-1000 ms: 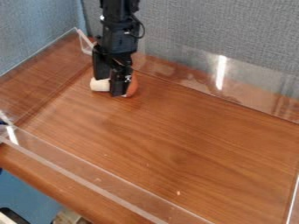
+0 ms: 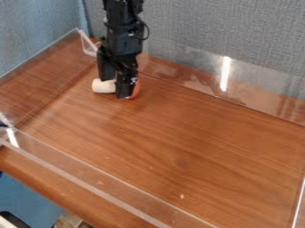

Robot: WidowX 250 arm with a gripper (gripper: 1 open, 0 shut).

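Observation:
My black gripper [image 2: 117, 82] points down over a small object at the back left of the wooden surface. A white cylindrical piece [image 2: 103, 85] shows just left of the fingers, and an orange-red piece [image 2: 135, 89] shows just right of them. The fingers overlap these pieces, so whether they are open or shut on anything is unclear.
The wooden tabletop [image 2: 179, 160] is bare across the middle and right. Clear low walls edge it, with a grey padded backdrop [image 2: 226, 36] behind and a blue area beyond the front left corner.

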